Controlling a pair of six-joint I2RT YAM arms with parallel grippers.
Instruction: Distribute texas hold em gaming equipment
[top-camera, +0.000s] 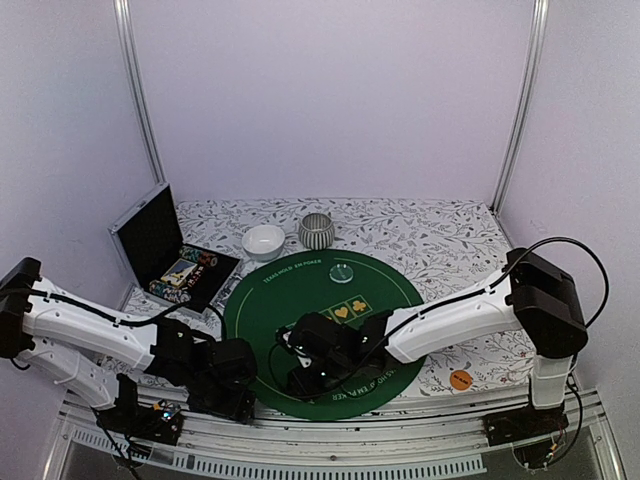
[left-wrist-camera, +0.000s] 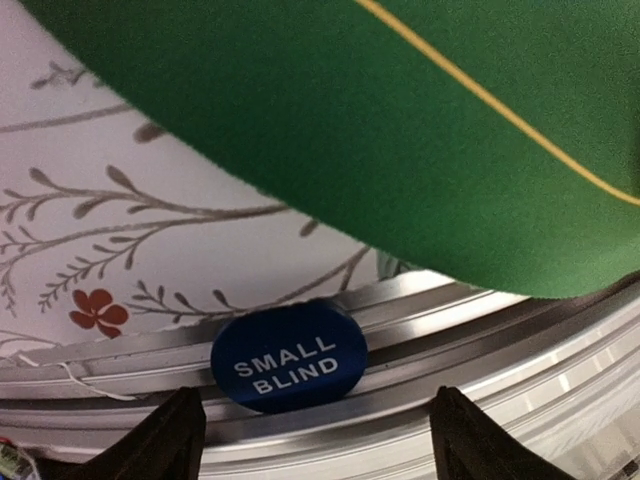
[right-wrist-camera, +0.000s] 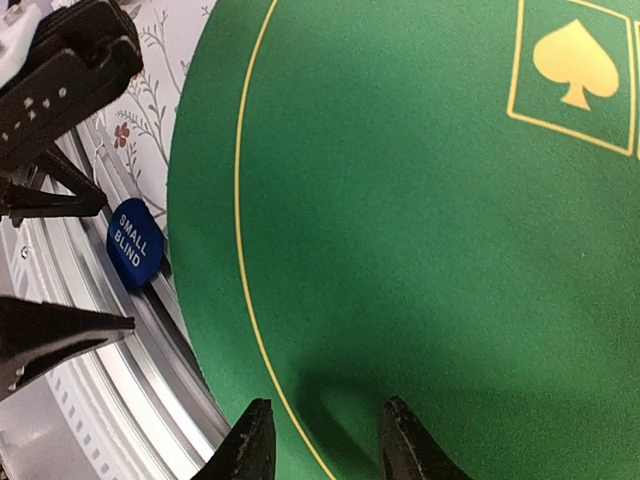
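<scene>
A blue SMALL BLIND button rests on the metal rail at the table's front edge, beside the green poker mat. My left gripper stands open, its fingers on either side of the button and apart from it in the left wrist view. Over the mat's front left part, my right gripper is parted, with only green mat between its fingers. An orange button lies on the table at the right, and a clear round disc sits on the mat's far part. The chip case is open at the left.
Behind the mat stand a white bowl and a striped cup. The two arms are close together at the front. Free table lies at the back right.
</scene>
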